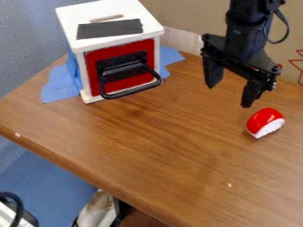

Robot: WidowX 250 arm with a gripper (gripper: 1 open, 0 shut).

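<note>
My black gripper (231, 83) hangs at the upper right of the camera view, above the tabletop and behind a red-and-white rounded object (265, 123), apart from it. Its two fingers stand apart, open, with nothing seen between them. At the upper left stands a white box oven (89, 17) with a red front, a black handle and its door shut.
A blue cloth (60, 84) lies under and around the oven. The middle and front of the wooden table (142, 160) are clear. The table's left edge runs diagonally, with blue material beyond it. A cardboard panel stands behind.
</note>
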